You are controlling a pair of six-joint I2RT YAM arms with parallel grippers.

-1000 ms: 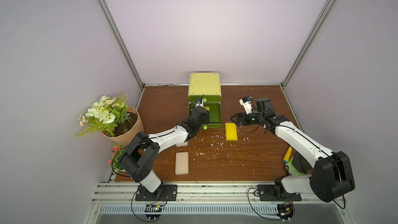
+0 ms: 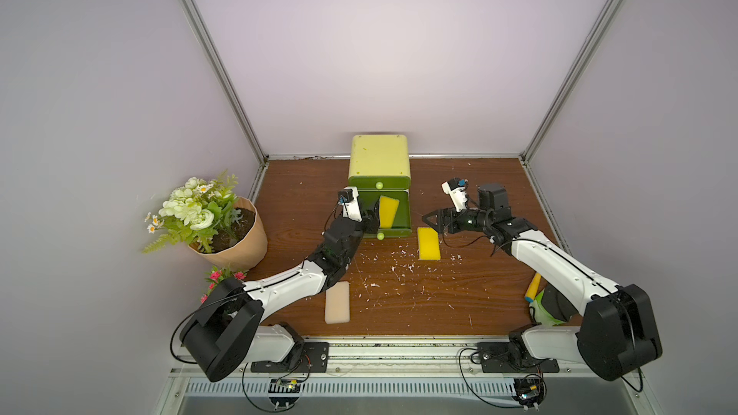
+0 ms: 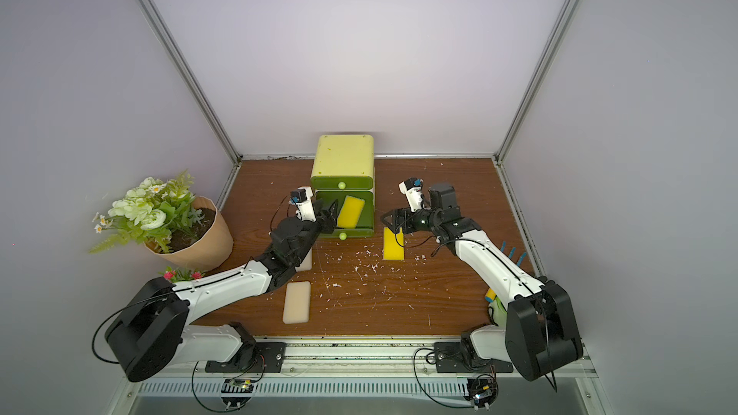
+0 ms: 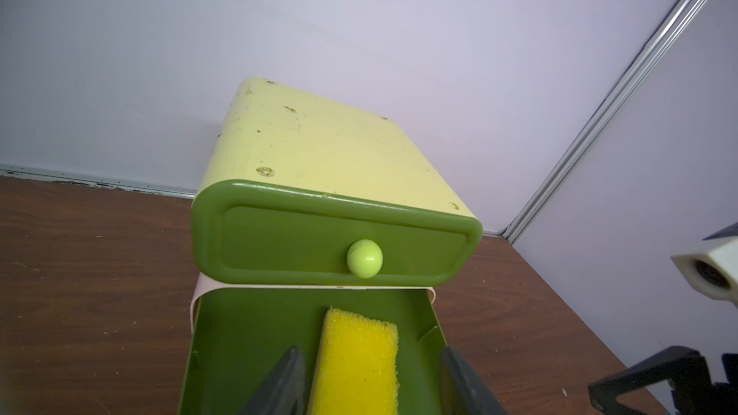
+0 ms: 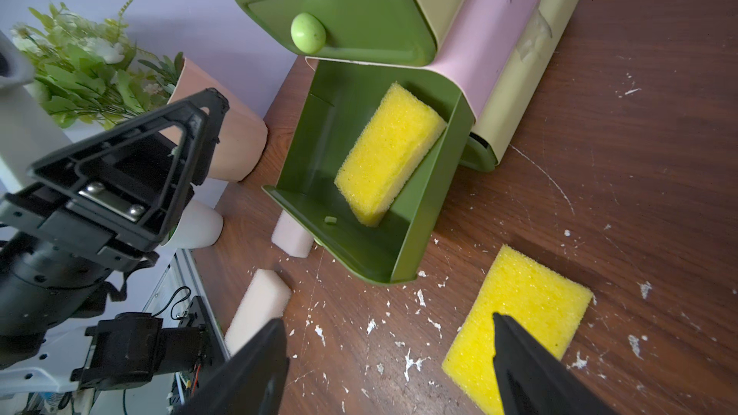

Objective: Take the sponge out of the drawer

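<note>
The middle drawer (image 5: 315, 153) of the cabinet (image 4: 323, 138) stands pulled out, with a yellow sponge (image 5: 388, 150) leaning inside it. My left gripper is at the drawer's front left, its blurred fingers parted on either side of that sponge in the left wrist view, apparently not touching it. My right gripper stands open to the drawer's right, above a second yellow sponge (image 2: 429, 243) lying on the table.
A large potted plant (image 2: 238, 238) stands at the left. Pale sponges (image 3: 296, 302) lie at the front left. A tool (image 2: 532, 286) lies at the front right. The table right of the cabinet is mostly clear.
My left gripper has drawn back leftward and slightly up, uncovering the sponge in the drawer. The right arm has shifted only slightly.
</note>
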